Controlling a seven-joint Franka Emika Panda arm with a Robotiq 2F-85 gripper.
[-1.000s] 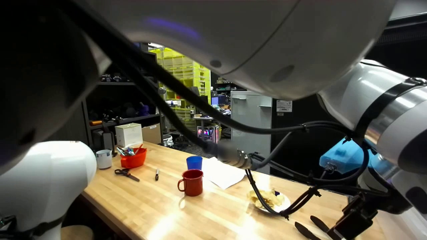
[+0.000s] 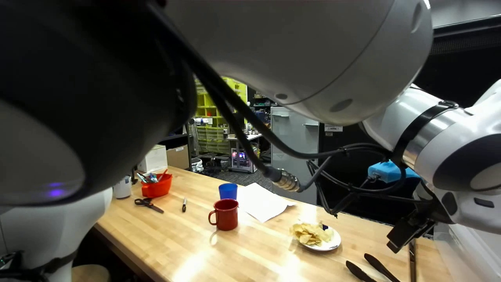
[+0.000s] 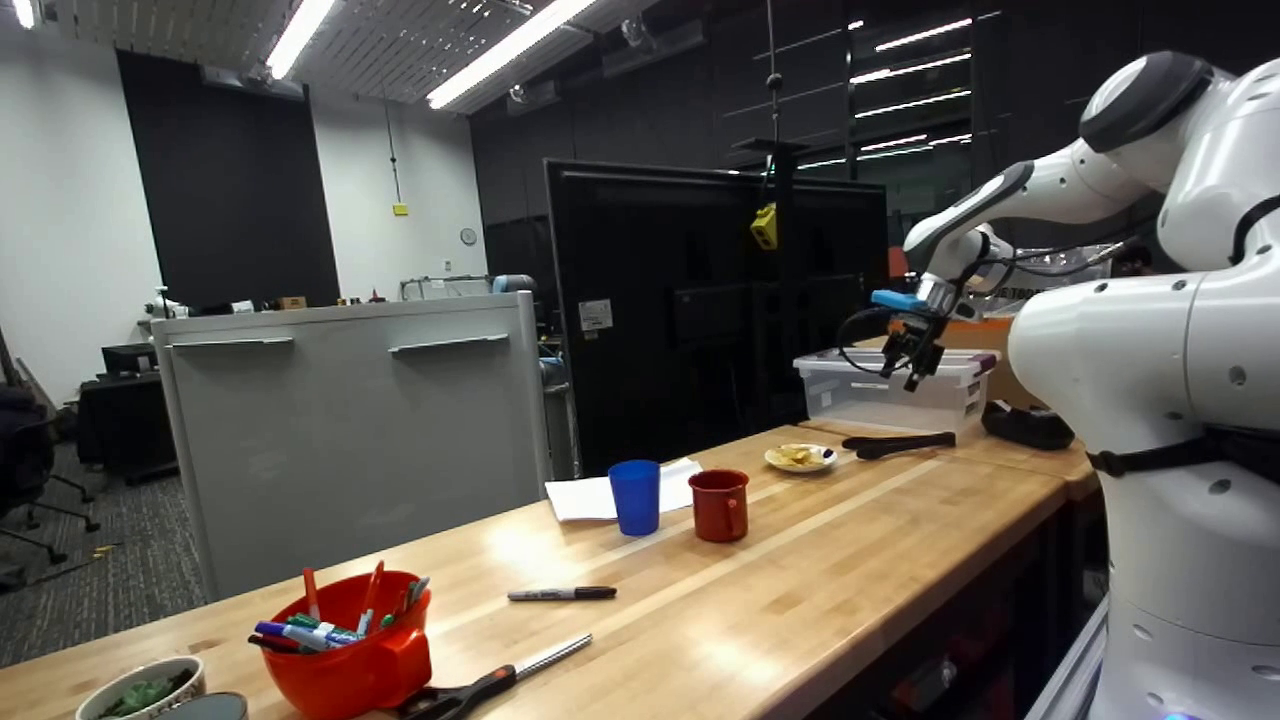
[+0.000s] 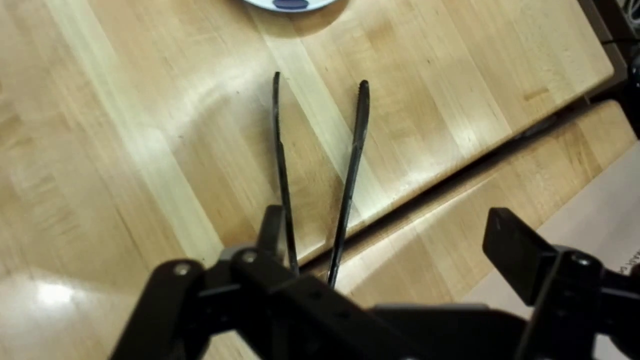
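Note:
Black tongs (image 4: 352, 162) lie on the wooden table with their two arms spread apart. In the wrist view they run from below the plate down behind my gripper, which hides their near end. My gripper is open, its fingers (image 4: 516, 255) wide apart and nothing held between them. From the second exterior view, the gripper (image 3: 912, 370) hangs above the table's far end, over the tongs (image 3: 900, 444) and in front of a clear bin. A white plate (image 3: 801, 460) of chips (image 2: 310, 233) sits just beyond the tongs' tips.
A red mug (image 3: 720, 505), a blue cup (image 3: 635, 497) and white paper (image 2: 260, 201) are mid-table. A marker (image 3: 561, 593), scissors (image 3: 498, 682) and a red pen container (image 3: 360, 654) lie farther off. The clear bin (image 3: 840, 390) stands close to the gripper.
My arm and gripper have risen away from the table, clear of the tongs in the first exterior view. The cable no longer crosses the plate. The table objects have stayed put.

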